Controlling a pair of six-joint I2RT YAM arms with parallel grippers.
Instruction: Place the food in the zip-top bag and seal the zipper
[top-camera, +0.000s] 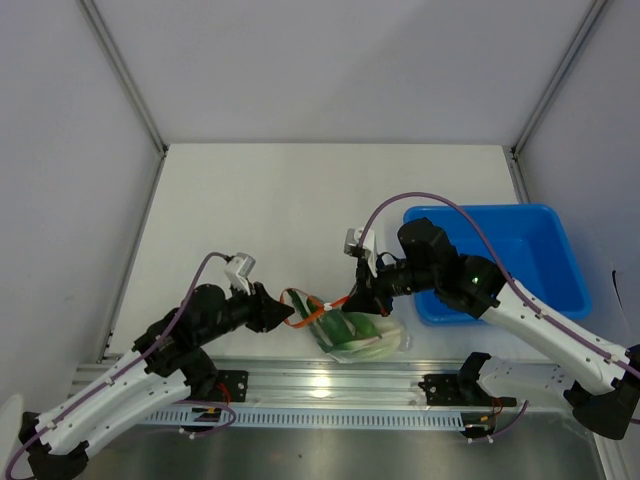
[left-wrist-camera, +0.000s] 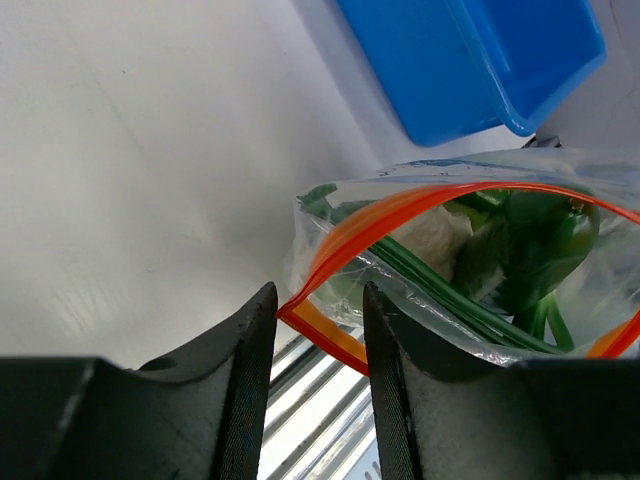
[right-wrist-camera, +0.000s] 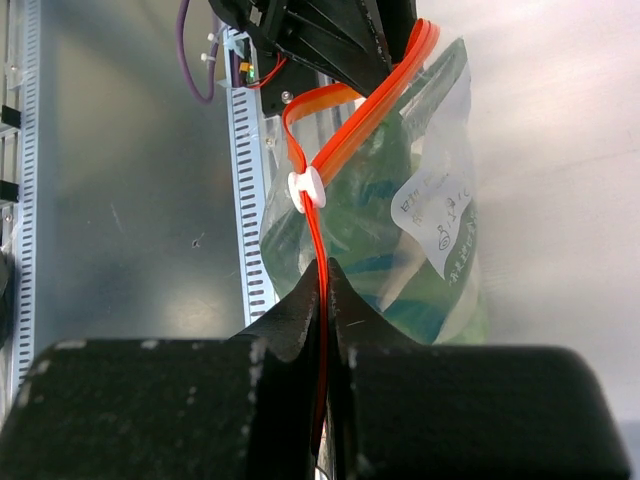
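Observation:
The clear zip bag (top-camera: 355, 340) holds green and pale vegetables and hangs at the front of the work surface; its orange zipper (left-wrist-camera: 430, 196) forms a loop round the open mouth in the left wrist view. My left gripper is part open at the left end of that zipper, whose orange strip runs between its fingertips. My right gripper is shut on the zipper's other end, with the white slider (right-wrist-camera: 306, 188) just beyond its fingertips.
A blue tray (top-camera: 500, 235) stands at the right, behind my right arm. The back and left of the white surface (top-camera: 260, 190) are clear. The metal front edge lies beneath the bag.

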